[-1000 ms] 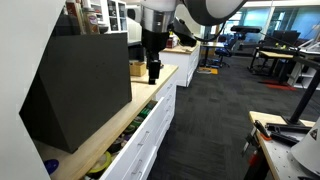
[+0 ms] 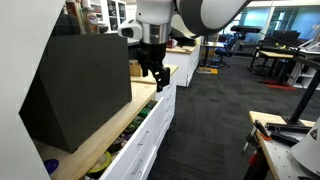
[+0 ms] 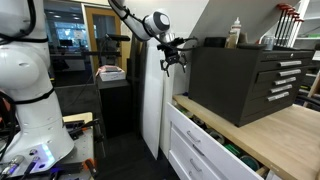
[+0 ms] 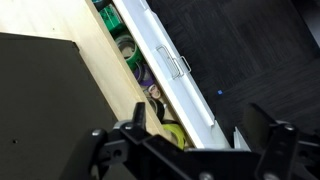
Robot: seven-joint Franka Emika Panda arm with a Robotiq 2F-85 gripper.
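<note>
My gripper (image 2: 160, 77) hangs high above the open top drawer, well clear of everything. In the wrist view the two dark fingers (image 4: 128, 140) stand wide apart at the bottom, and nothing shows between them. The white drawer (image 4: 170, 60) is pulled out, its metal handle on the outer face. Inside lie a green roll (image 4: 126, 46), a purple roll (image 4: 144, 73) and a yellow-green roll (image 4: 175, 133), partly under the countertop edge. In exterior view 2 my gripper (image 3: 173, 65) is seen from the front side, above the cabinet's far end.
A dark multi-drawer cabinet (image 3: 255, 80) stands on the wooden countertop (image 3: 240, 130), with bottles and other items on top. Open dark floor (image 2: 210, 130) lies beside the white drawers.
Seen from exterior view 1, the arm and gripper have turned a little and moved slightly lower. The drawer and its contents look the same.
</note>
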